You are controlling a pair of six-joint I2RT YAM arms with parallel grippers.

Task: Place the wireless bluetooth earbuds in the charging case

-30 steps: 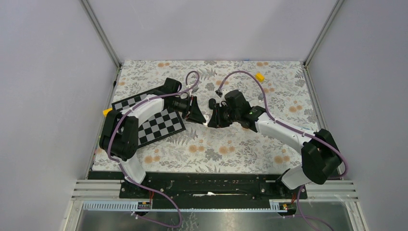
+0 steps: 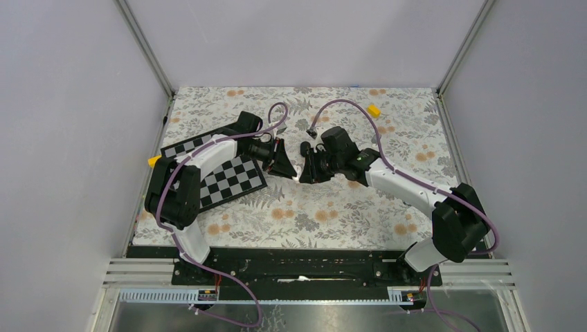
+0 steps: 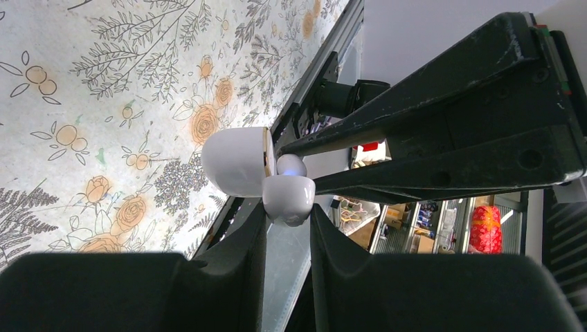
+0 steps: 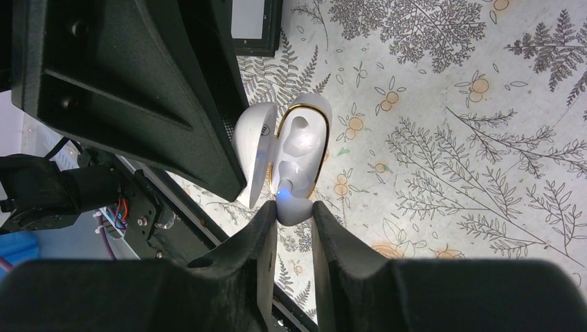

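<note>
The open white charging case is held up between the two grippers at the middle of the top view, with empty-looking earbud wells showing in the right wrist view. My left gripper grips the case at one end. My right gripper holds a white earbud, lit blue, at the lower end of the case's inner tray, its stem toward the well. In the left wrist view the earbud shows behind the case, between the other gripper's dark fingers.
A checkered board lies under the left arm. A black object sits behind the grippers, and a yellow block lies at the back right. The front of the patterned table is clear.
The right arm has shifted very slightly toward the back of the table since a second ago. The left arm looks almost still.
</note>
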